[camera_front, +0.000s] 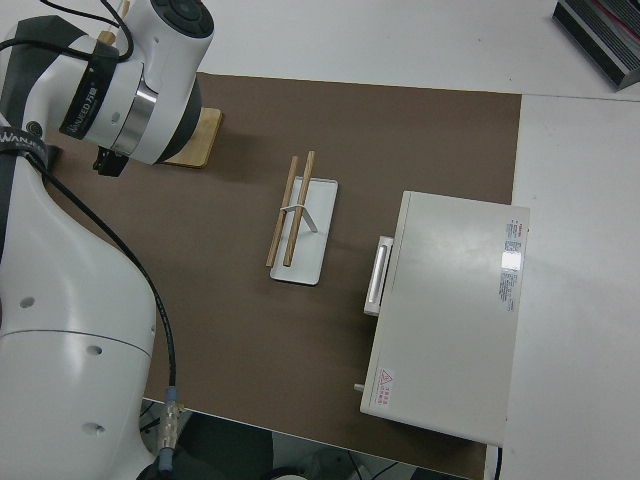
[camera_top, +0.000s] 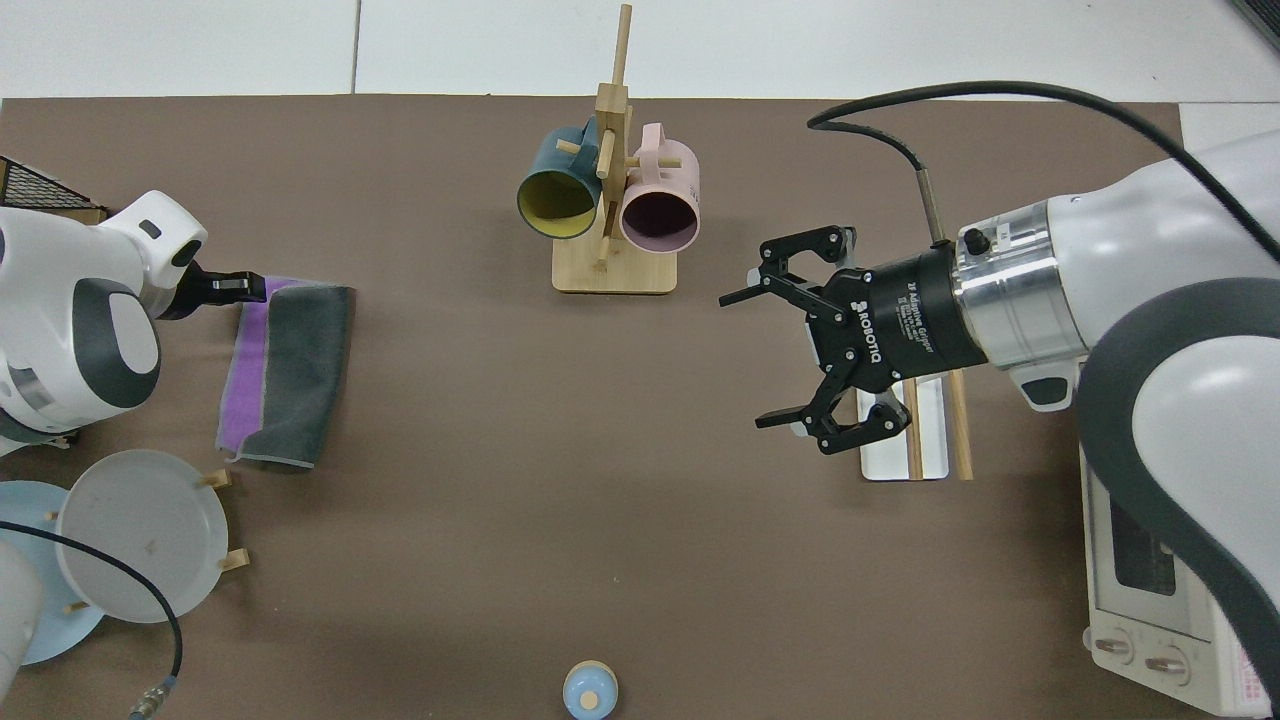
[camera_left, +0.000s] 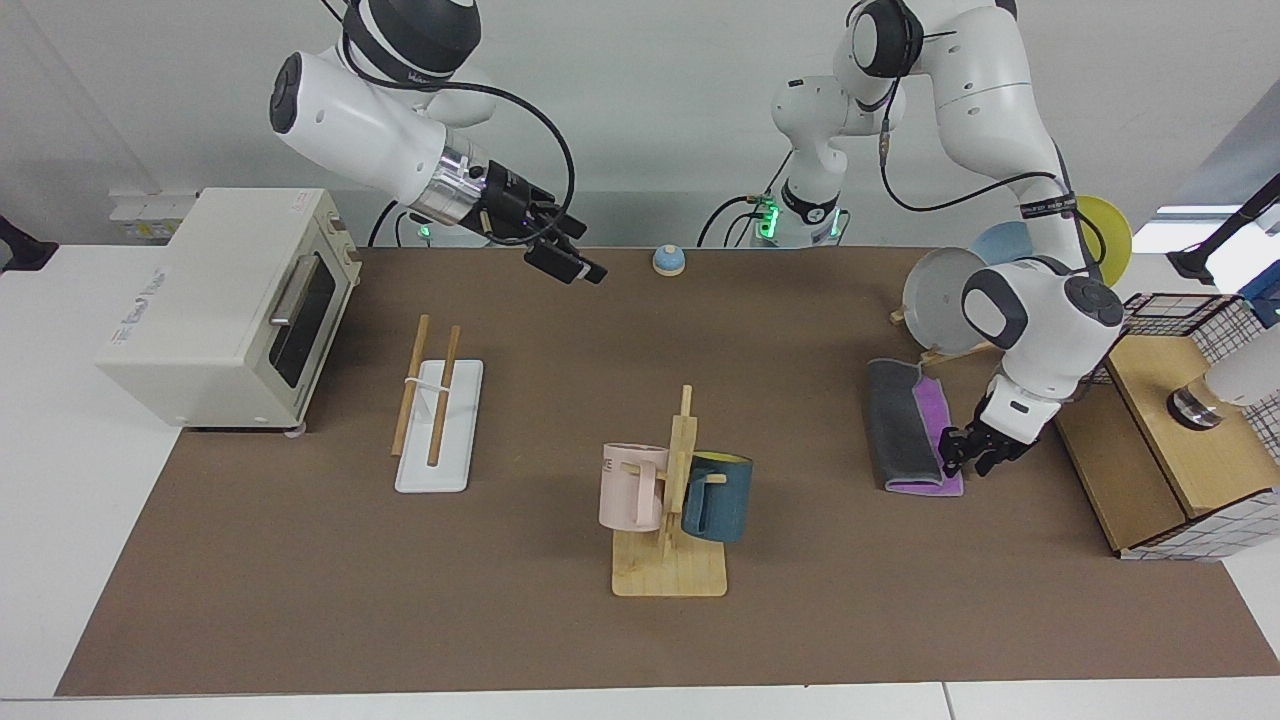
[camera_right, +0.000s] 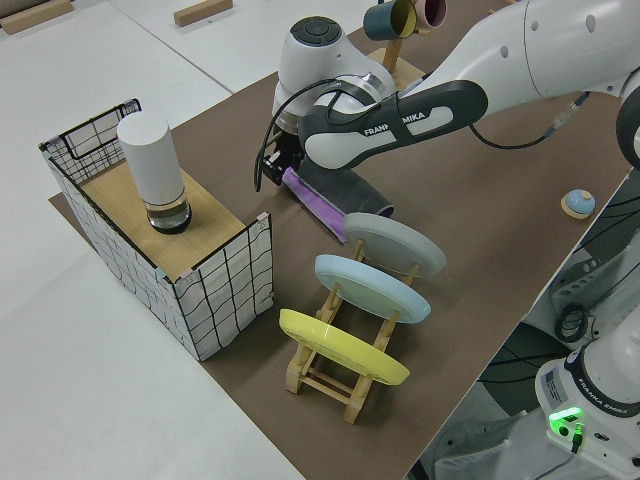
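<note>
A grey-and-purple cloth lies at the left of the mat. My left gripper is over its upper end; whether it is open or shut is hard to tell. My right gripper hangs open and empty over the mat's right side, near a white board with two wooden sticks. A wooden mug tree holds a teal mug and a pink mug.
A plate rack with white, blue and yellow plates stands beside a wire shelf. A white oven is at the right. A small blue object lies near the edge. The mat's middle is clear.
</note>
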